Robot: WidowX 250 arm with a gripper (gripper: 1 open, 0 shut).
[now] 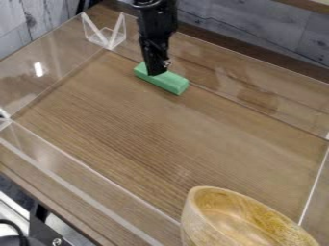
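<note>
My gripper (157, 63) hangs at the top middle of the camera view, its dark fingers pointing down just over a green rectangular block (162, 81) lying on the wooden table. Its fingertips are at the block's upper left part; whether they touch it, and whether they are open or shut, I cannot tell.
A large yellow-tan bowl (236, 219) sits at the bottom right edge. A clear plastic V-shaped piece (103, 35) stands at the back left. Dark cables lie off the table at bottom left. The middle and right of the wooden table (154, 144) are otherwise clear.
</note>
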